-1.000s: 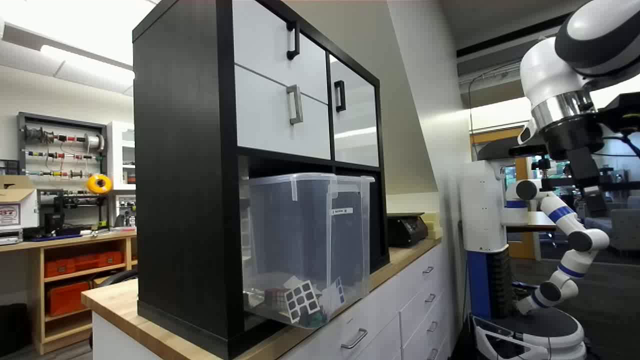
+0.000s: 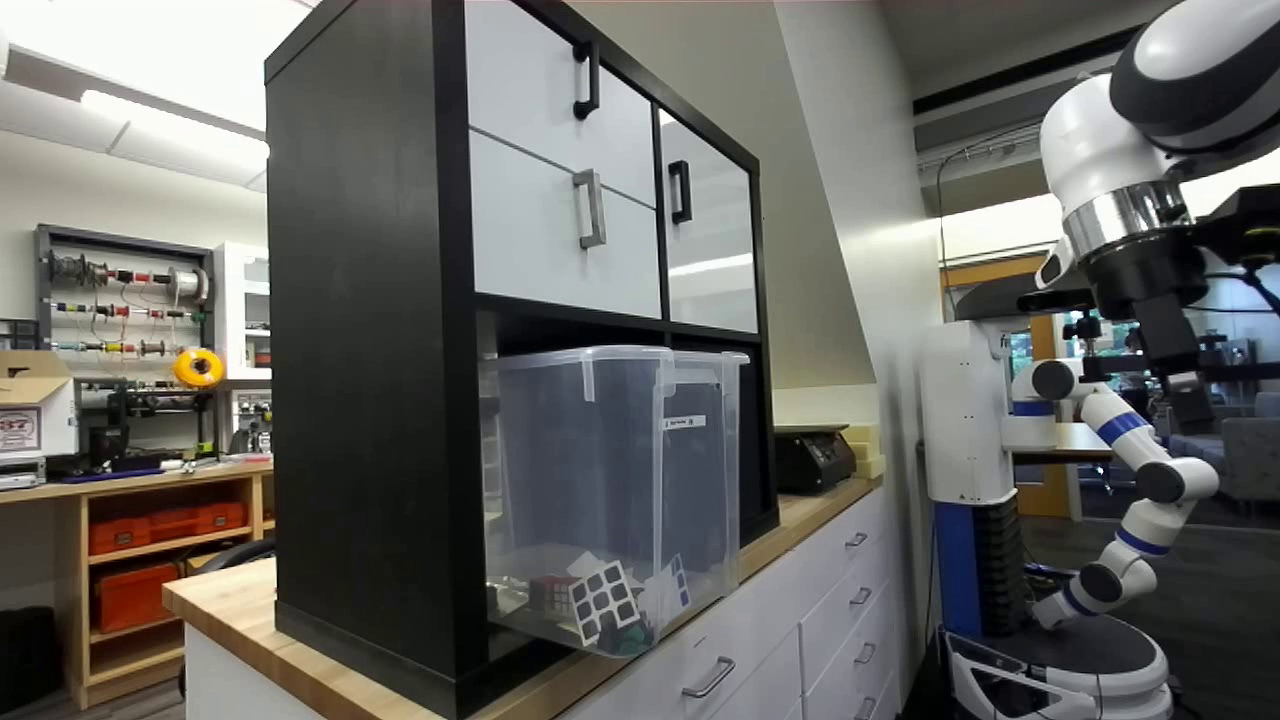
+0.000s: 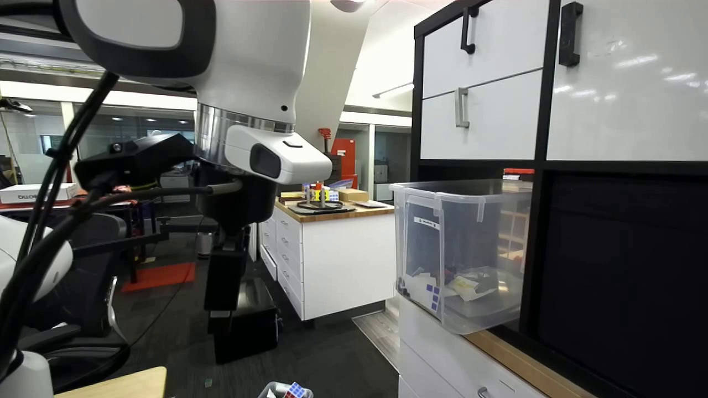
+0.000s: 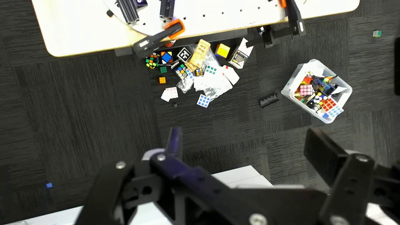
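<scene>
My gripper hangs pointing down over the floor, its two black fingers spread wide with nothing between them. In the second exterior view the arm holds it well to the left of the cabinet (image 3: 539, 169). A clear plastic bin (image 3: 420, 249) sticks partly out of the cabinet's lower left opening, holding cubes and papers at its bottom. Above the bin are white drawers with a black handle (image 2: 587, 82) and a grey handle (image 2: 590, 210), both drawers closed. To their right is a white door with its own black handle (image 2: 680, 192), also closed.
Far below in the wrist view, a pale tub (image 4: 293, 80) full of cubes stands on the floor. Several cubes, cards and bags lie near the wooden table (image 4: 75, 28). A counter (image 2: 822, 498) carries the cabinet. Open air separates my gripper from the cabinet.
</scene>
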